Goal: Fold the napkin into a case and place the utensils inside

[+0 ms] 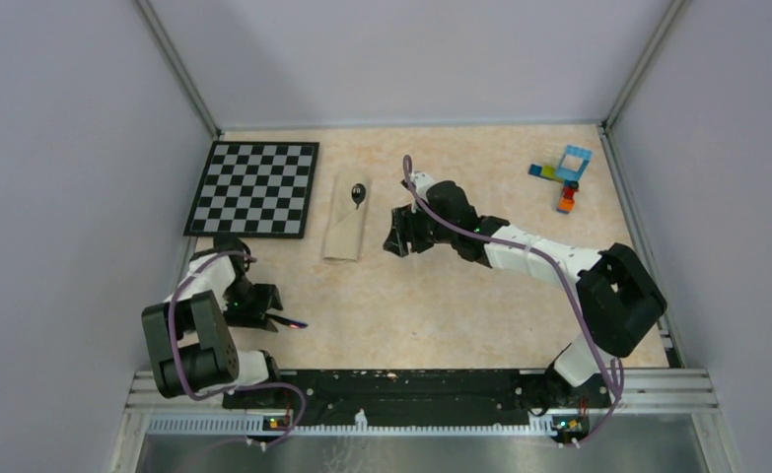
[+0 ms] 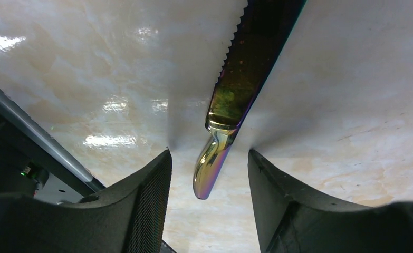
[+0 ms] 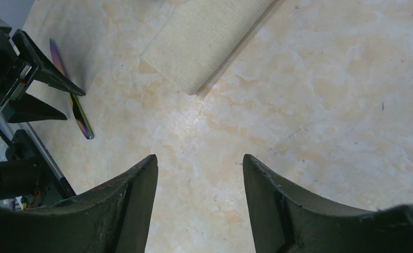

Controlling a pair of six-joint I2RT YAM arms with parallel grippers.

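Observation:
The folded beige napkin (image 1: 343,236) (image 3: 204,47) lies left of centre, with a dark utensil head, fork or spoon (image 1: 358,192), in its upper part. An iridescent knife (image 1: 293,323) (image 2: 236,79) lies on the table at lower left. My left gripper (image 1: 269,307) is low over it, fingers part open on either side of the knife's narrow part, not touching it in the wrist view. My right gripper (image 1: 391,239) stands open over bare table, right of the napkin's lower end.
A checkerboard (image 1: 248,187) is at upper left, above the left arm. Toy bricks (image 1: 567,168) sit at the back right. The middle and lower right of the table are clear apart from the right arm.

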